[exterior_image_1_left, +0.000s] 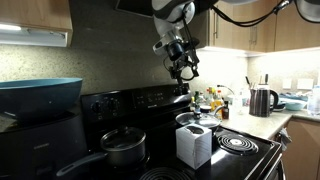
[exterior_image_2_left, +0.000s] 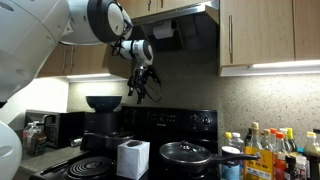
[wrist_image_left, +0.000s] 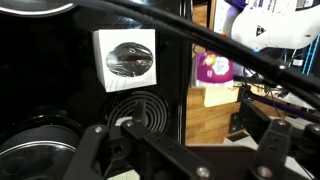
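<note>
High above the stove, my gripper (exterior_image_1_left: 186, 74) hangs open with nothing between its fingers. Two dark fingers stand wide apart at the bottom of the wrist view, around the gripper's empty gap (wrist_image_left: 195, 115). A white box (exterior_image_1_left: 194, 147) stands on the stove below; from above, the same box (wrist_image_left: 126, 58) shows a dark oval on its top. Past the stove's front edge, a white and pink item (wrist_image_left: 214, 68) appears right of center in the wrist view, partly behind a black cable; what it is cannot be made out.
A lidded pot (exterior_image_1_left: 125, 147) and a lidded pan (exterior_image_2_left: 187, 153) occupy the stove. The teal pan (exterior_image_1_left: 40, 96) is at the left. Bottles (exterior_image_2_left: 268, 150) crowd the counter beside the stove. A range hood (exterior_image_2_left: 190, 40) hangs near the arm. Wooden floor (wrist_image_left: 210, 122) shows beyond the stove's edge.
</note>
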